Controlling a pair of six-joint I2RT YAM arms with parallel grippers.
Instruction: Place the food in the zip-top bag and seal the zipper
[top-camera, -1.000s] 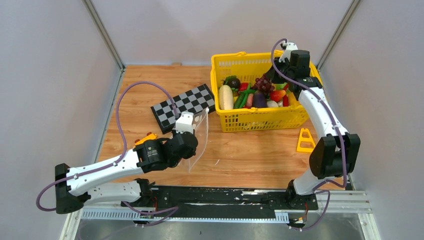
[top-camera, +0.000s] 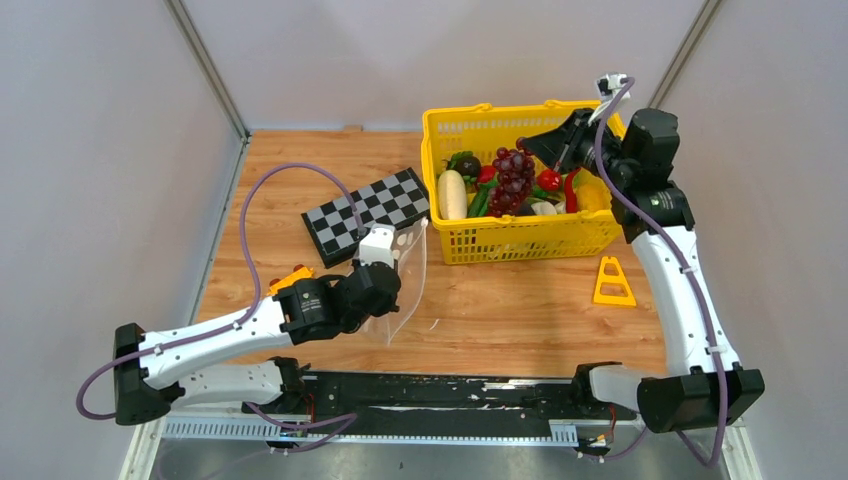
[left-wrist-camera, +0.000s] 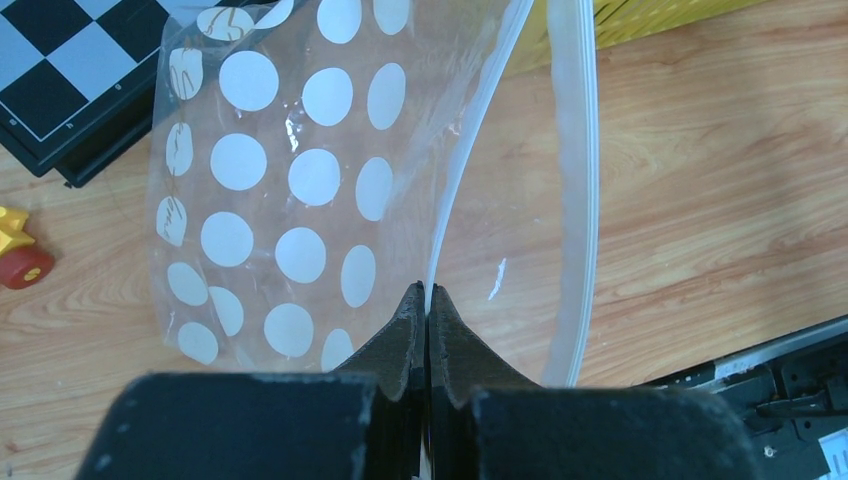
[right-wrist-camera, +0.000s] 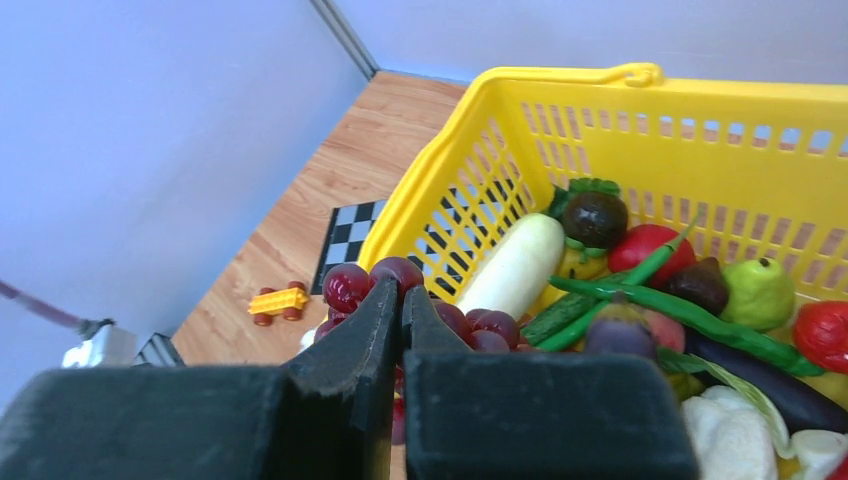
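A bunch of dark red grapes hangs from my right gripper, which is shut on its top, above the yellow basket. In the right wrist view the fingers hide much of the grapes. My left gripper is shut on one edge of the clear zip top bag, marked with white dots. The bag's mouth gapes, its other zip edge standing apart on the right in the left wrist view. No food shows inside the bag.
The yellow basket at the back right holds a white gourd, peppers, eggplant and other food. A checkered board lies left of it. A yellow triangular piece lies right; a toy car sits left. The front middle table is clear.
The right gripper has lifted the grapes up from the other food in the basket, and they now hang further forward and left. The left gripper and bag have shifted slightly right.
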